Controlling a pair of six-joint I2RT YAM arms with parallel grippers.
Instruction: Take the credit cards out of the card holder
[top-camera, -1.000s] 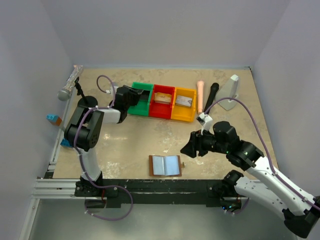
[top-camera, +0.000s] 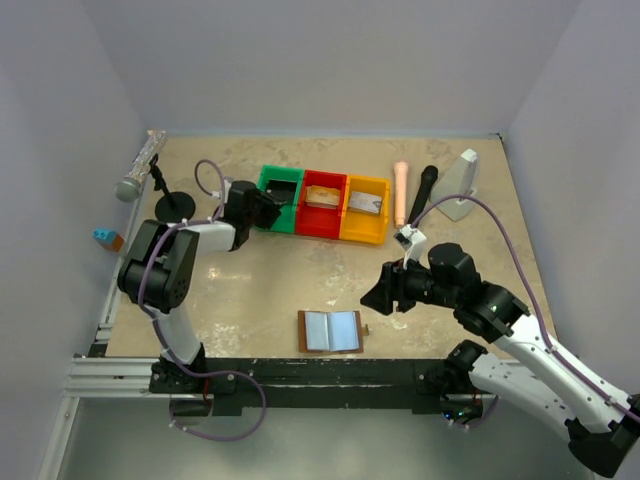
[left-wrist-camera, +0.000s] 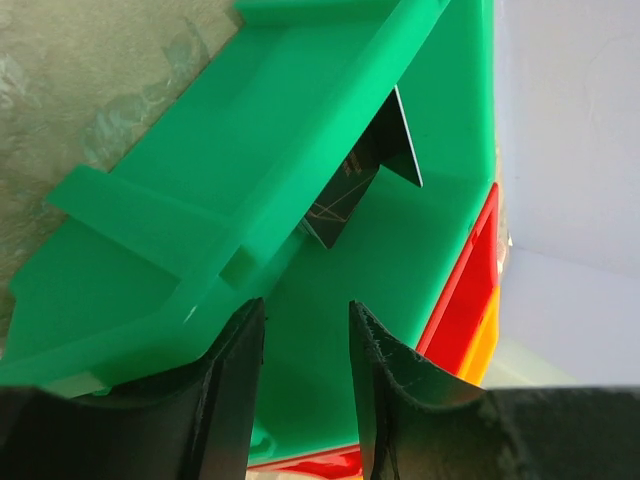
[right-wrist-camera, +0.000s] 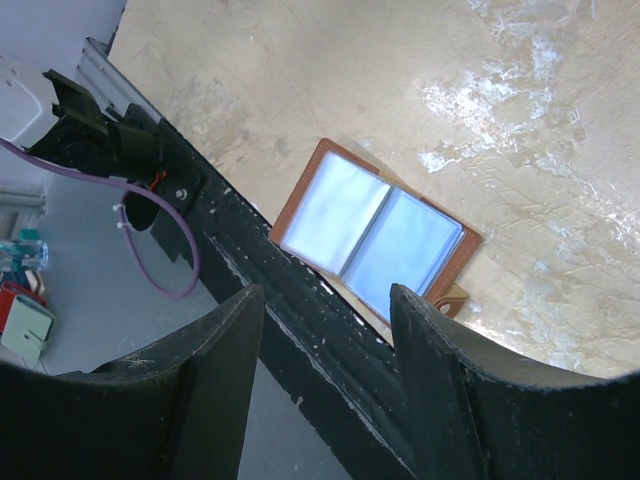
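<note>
An open brown card holder (top-camera: 331, 331) lies flat near the table's front edge. Its two pale sleeves (right-wrist-camera: 405, 250) face up in the right wrist view, and no card stands out in them. At the green bin (top-camera: 281, 222), my left gripper is open with nothing between its fingers. Beyond its fingertips, a dark card (left-wrist-camera: 345, 192) leans inside that bin, with another dark panel (left-wrist-camera: 400, 143) beside it; whether they are separate cards is unclear. My right gripper stands open and empty above the table, right of and behind the holder.
A red bin (top-camera: 320, 223) and a yellow bin (top-camera: 366, 228) adjoin the green one, each with a packet inside. Farther right lie a pinkish tube (top-camera: 400, 192), a black handheld object (top-camera: 422, 193) and a white device (top-camera: 457, 185). The table's middle is clear.
The left arm has shifted slightly left, its elbow now covering the blue object at the left edge. The row of bins sits slightly farther left. The right arm and holder look unchanged.
</note>
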